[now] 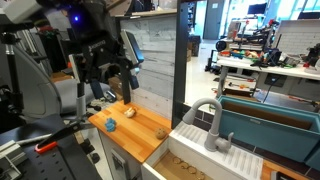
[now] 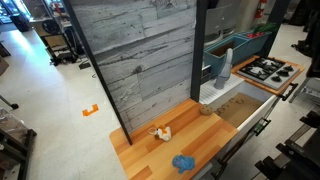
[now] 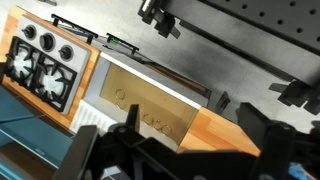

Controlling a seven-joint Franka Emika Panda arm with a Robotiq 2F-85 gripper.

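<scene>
My gripper is open in the wrist view, its dark fingers wide apart with nothing visible between them. In exterior view 1 the arm hangs high at the left, above the near side of the wooden counter (image 1: 140,145). A small blue item (image 1: 110,125) lies on that counter. A pale item with some orange (image 2: 161,132) and a small brown item (image 1: 161,133) are also there. Beside the counter is a white-rimmed sink with a brown bottom (image 3: 142,108) showing several round marks. A grey faucet (image 1: 205,115) rises behind it.
A stove top (image 2: 268,70) with burners and knobs stands past the sink. A teal bin (image 1: 265,120) is behind it. A tall dark post (image 1: 180,65) and a grey plank wall (image 1: 150,65) bound the counter's back. Bare wood lies between the small items.
</scene>
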